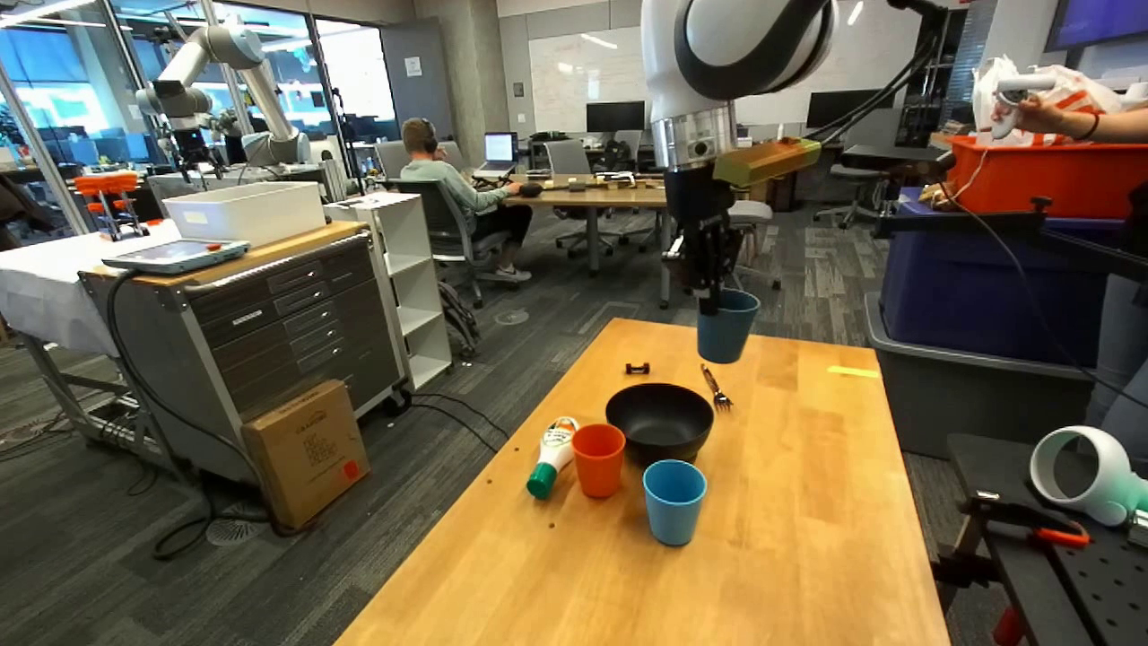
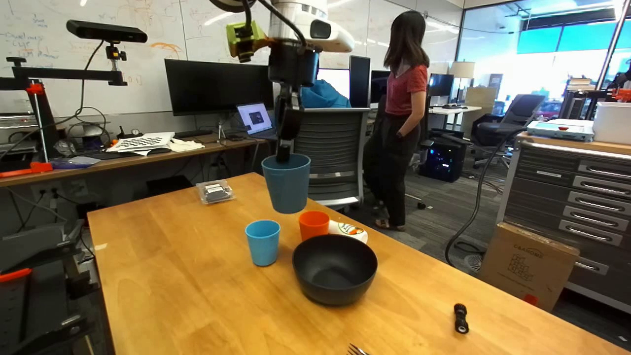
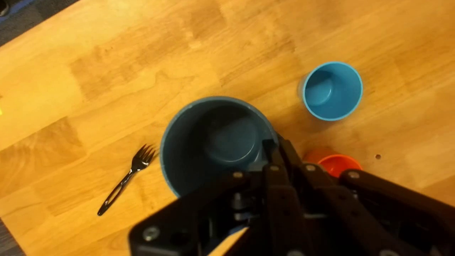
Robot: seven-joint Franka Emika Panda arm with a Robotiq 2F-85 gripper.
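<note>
High above the table, my gripper (image 1: 710,298) is shut on the rim of a dark blue cup (image 1: 727,328). In the wrist view the cup (image 3: 232,136) opens toward the camera, looks empty and hides the black bowl. Exterior view 2 shows the black bowl (image 2: 334,269) on the table, its visible inside empty. Near the bowl stand a light blue cup (image 2: 263,242) and an orange cup (image 2: 314,224), both upright. A white bottle with a green cap (image 1: 553,458) lies beside the orange cup.
A dark fork (image 3: 128,177) and a small black dumbbell-shaped object (image 1: 637,368) lie near the bowl. In exterior view 2, a clear packet (image 2: 215,192) rests at the table's far end. The table's right side (image 1: 818,495) is bare in exterior view 1.
</note>
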